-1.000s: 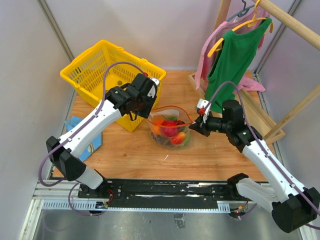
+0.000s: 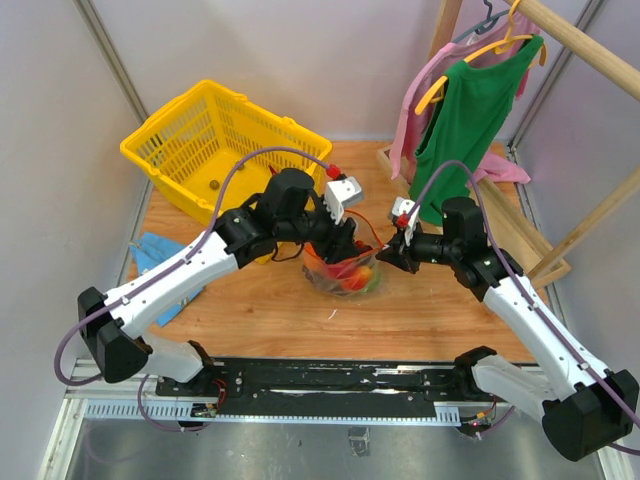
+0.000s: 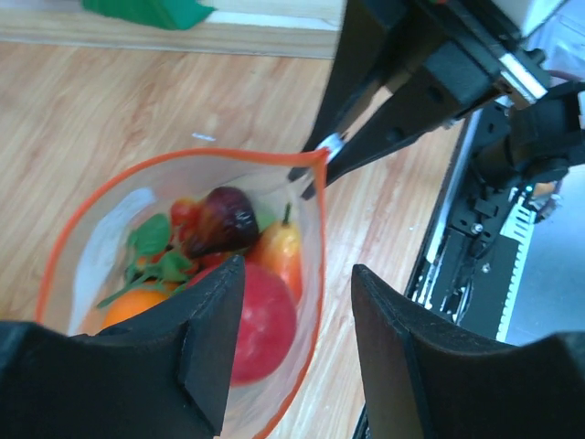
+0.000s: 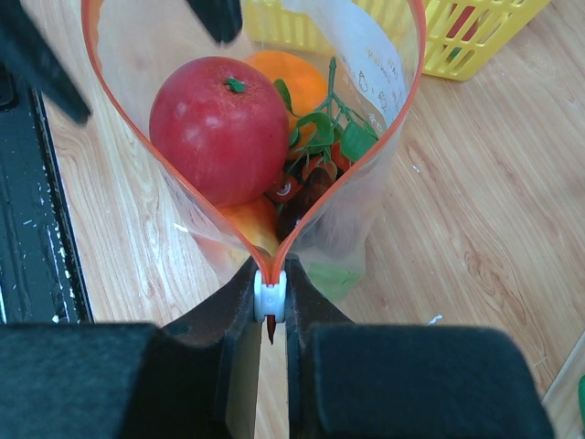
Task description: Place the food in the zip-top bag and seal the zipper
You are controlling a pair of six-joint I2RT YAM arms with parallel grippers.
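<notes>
A clear zip top bag (image 2: 330,288) with an orange rim stands on the table, its mouth wide open. Inside lie a red pomegranate (image 4: 219,130), an orange (image 4: 291,80), a pear (image 3: 278,252), a dark fruit (image 3: 222,221) and small red pieces with green leaves (image 4: 316,135). My right gripper is shut on the white zipper slider (image 4: 270,297) at one corner of the bag. My left gripper hangs open above the bag mouth, nothing between its fingers, near the rim on the slider's side. From above, the left arm partly covers the bag.
Behind the left arm stands a yellow basket (image 2: 165,172) with a few items in it. A blue cloth (image 2: 157,252) lies at the left. A wooden rack with a green garment (image 2: 470,122) stands at the back right. The front of the table (image 2: 270,335) is clear.
My left gripper has moved right, from beside the basket and the bag's left rim to above the bag mouth. The right arm and the bag have stayed in place.
</notes>
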